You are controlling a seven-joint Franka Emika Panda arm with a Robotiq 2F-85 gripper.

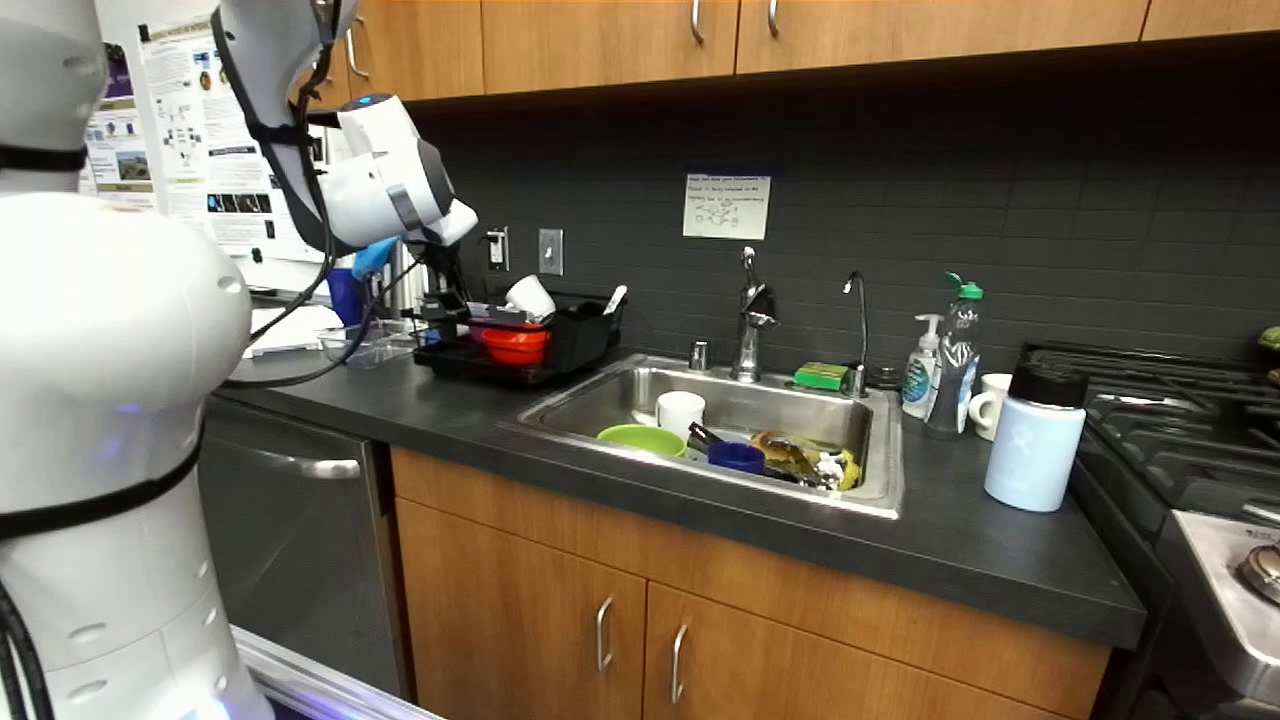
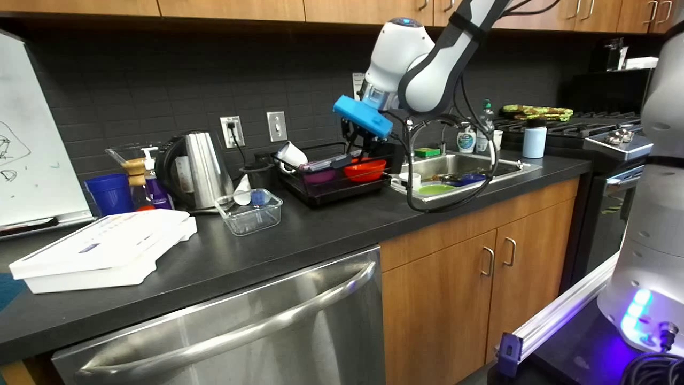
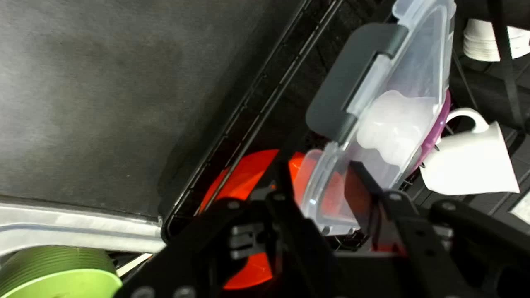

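In the wrist view, a clear plastic lid (image 3: 417,64) with a grey side clip (image 3: 352,79) stands tilted on edge. My gripper is shut on its near end, one dark finger on each side. A red bowl (image 3: 248,174) sits below the fingers in the black dish rack (image 3: 258,111), and a purple bowl (image 3: 439,124) shows behind the lid. From the second exterior view, the gripper (image 2: 359,151) is over the rack near the red bowl (image 2: 365,170); the lid extends left above the purple bowl (image 2: 318,176). Whether the lid touches the rack is unclear.
A white mug (image 3: 469,161) hangs tilted at the rack's back. The sink (image 1: 576,420) beside the rack holds a green bowl (image 1: 642,439), a white mug (image 1: 680,412) and a blue cup (image 1: 735,456). A clear container (image 2: 253,215) and a kettle (image 2: 203,170) stand left of the rack.
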